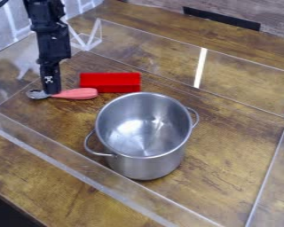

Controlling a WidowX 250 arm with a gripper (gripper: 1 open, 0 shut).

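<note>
My black gripper (50, 87) points down at the left of the table, its tip low at a spoon (78, 94) with a pink-red handle and a metal head. The gripper looks shut; whether it touches the spoon is too small to tell. Just right of it lies a red block (110, 82). A large steel pot (142, 151) with two handles stands in the middle front, empty inside.
Clear plastic edging or panels line the wooden table (227, 124) at the left and front. The right side and the back of the table are free, apart from a white strip (201, 67) on the clear back panel and a dark strip at the far back.
</note>
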